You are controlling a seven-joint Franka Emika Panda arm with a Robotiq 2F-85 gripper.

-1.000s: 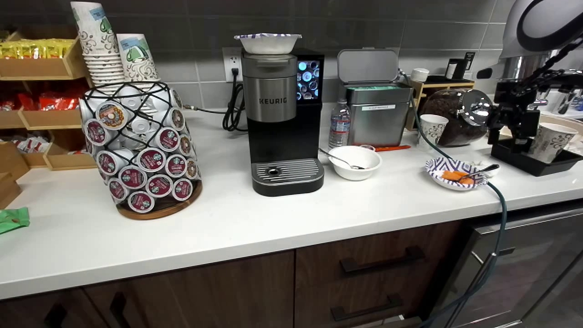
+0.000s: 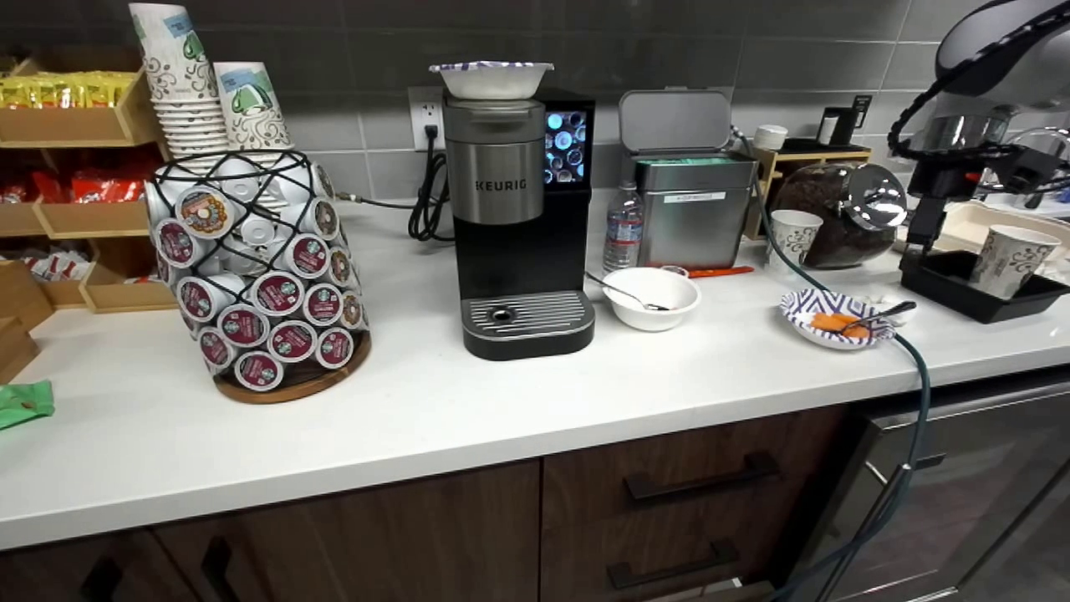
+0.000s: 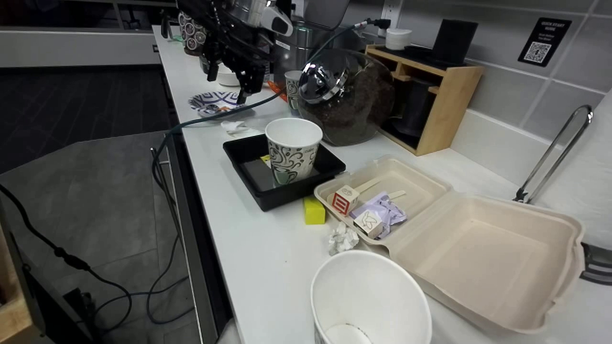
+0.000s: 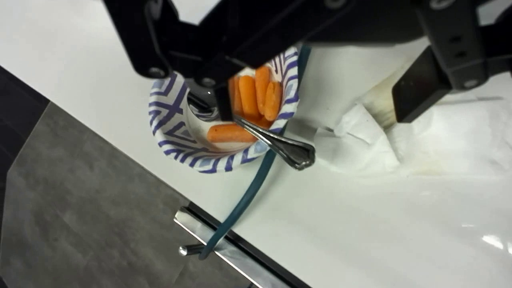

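My gripper stands open above the counter, nothing between its widely spread fingers. In the wrist view, one finger (image 4: 223, 101) overlaps a purple-and-white patterned bowl (image 4: 165, 117) in the picture, and the other is over a crumpled white napkin (image 4: 357, 146). Orange carrots (image 4: 248, 96) lie in that bowl. A metal utensil (image 4: 281, 144) rests across its rim, its handle sticking out toward the napkin. Exterior view 2 has the gripper (image 3: 230, 80) above the bowl area, short of the black tray (image 3: 252, 183) with a patterned paper cup (image 3: 292, 152) in it.
A teal cable (image 4: 254, 187) runs beside the bowl and over the counter edge. Near the wall lies a big glass jar (image 3: 358, 97). An open takeout box (image 3: 493, 252) holds blocks and a purple packet. The coffee machine (image 2: 496, 191) stands farther off.
In exterior view 1, the arm has tilted, with one finger now up at the right. The bowls, cups and tray look unmoved.
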